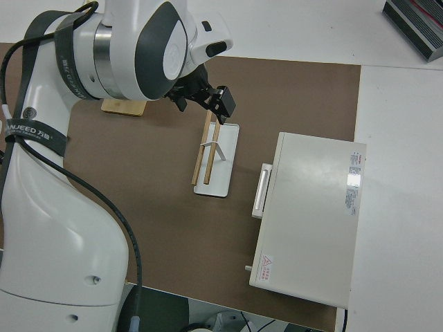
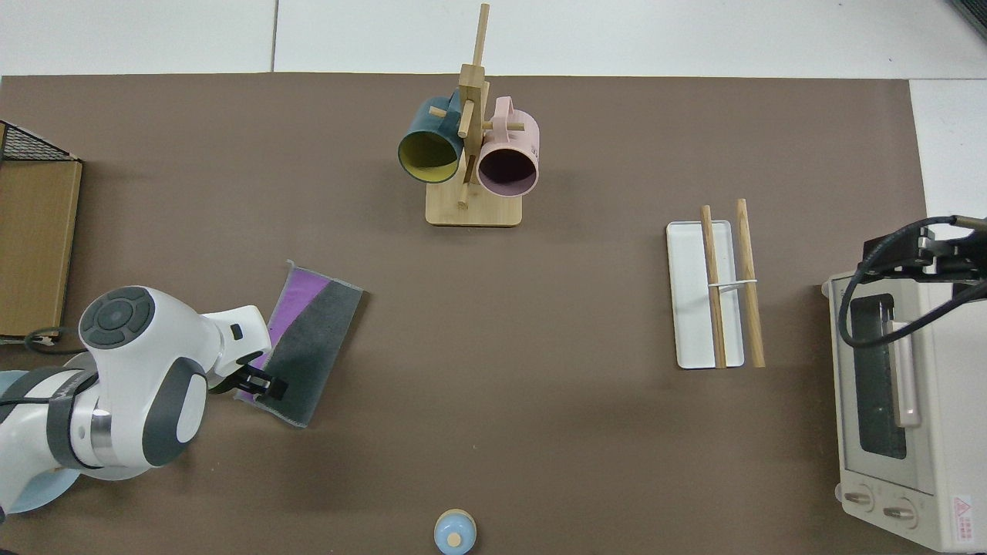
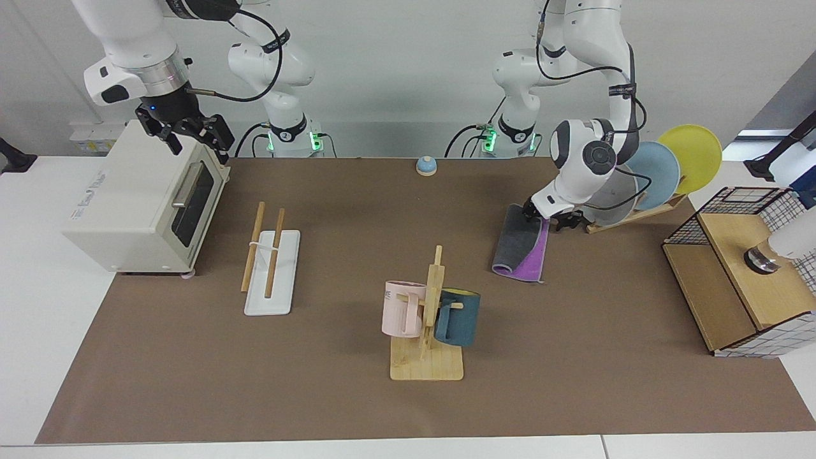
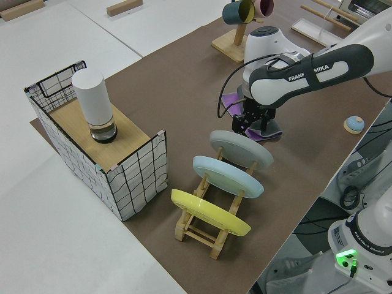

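Observation:
One robot arm's black gripper (image 2: 264, 384) hangs over the grey-and-purple cloth (image 2: 314, 351) at left in the top view, and beside the plate rack; the left view shows it at the cloth (image 3: 514, 241) too. The other arm's black gripper (image 1: 214, 102) is up above the white toaster oven (image 1: 311, 221), at upper left in the left view. Whether either gripper is open or shut is unclear at this size.
A mug stand (image 2: 472, 208) with blue and pink mugs stands at the back. A white tray (image 2: 687, 296) with two wooden sticks lies right of centre. A wire-sided wooden shelf (image 2: 32, 240) and a small blue round object (image 2: 454, 532) are also on the mat. The centre is clear.

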